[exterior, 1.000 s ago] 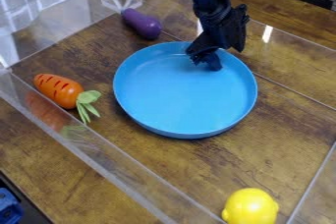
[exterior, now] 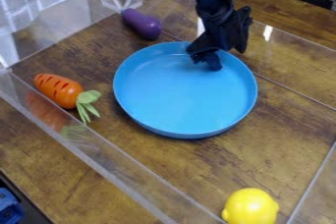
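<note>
My dark gripper [exterior: 210,53] reaches down from the top centre to the back rim of a blue plate [exterior: 184,95], its tips over or on the plate's upper right part. The fingers are dark and blurred together, so I cannot tell how far apart they are or whether anything is between them.
A purple eggplant [exterior: 140,22] lies behind the plate at the left, a toy carrot [exterior: 59,91] to its left, and a yellow lemon [exterior: 250,206] at the front right. Clear walls edge the wooden surface. Bare wood lies right of and in front of the plate.
</note>
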